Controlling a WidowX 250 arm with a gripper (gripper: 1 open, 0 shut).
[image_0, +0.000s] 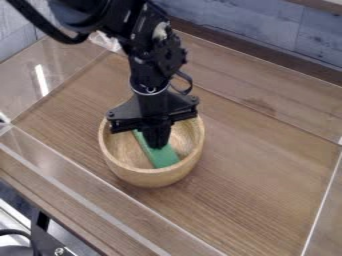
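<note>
A round wooden bowl (150, 173) rests on the wooden table, with a green oblong object (162, 154) lying inside it. The black gripper (156, 136) reaches down into the bowl's upper part, over the green object and partly hiding it. Its fingertips are dark against one another; whether anything is between them is hidden.
The table top (254, 180) is bare to the right of the bowl and behind it. A white and blue plank wall (261, 30) runs along the back. Cables and a dark gap lie past the table's front left edge.
</note>
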